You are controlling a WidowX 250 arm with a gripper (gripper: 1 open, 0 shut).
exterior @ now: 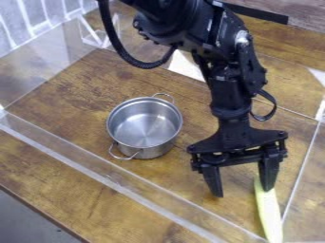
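My black gripper [241, 182] hangs low over the wooden table on the right, its two fingers apart and open, with nothing seen between them. A long pale yellow-green object [269, 214] lies beside the right finger, partly hidden by it at its upper end. A steel pot [144, 127] with two handles stands to the left of the gripper.
Clear plastic walls border the wooden work surface [89, 166] at the front, left and right. A grey wall with white lines shows at the top left. The surface left of the pot is bare.
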